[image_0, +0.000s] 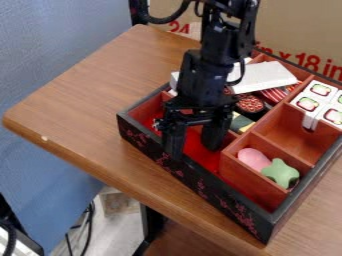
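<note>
The black robot arm reaches down from the top into a red-lined box (187, 175) with dark patterned outer walls. Its gripper (185, 130) is low inside the left, red compartment, near the box's left wall; I cannot tell whether it is open or shut or holds anything. In the right compartments lie a pink oval (253, 157) and a green piece (279, 173). White pieces with red markings (321, 103) sit at the upper right. A white card (267, 78) and red round pieces lie at the back.
The wooden table (94, 100) is clear to the left of the box. A cardboard box with red print stands behind. Cables and floor show beyond the table's front edge at lower left.
</note>
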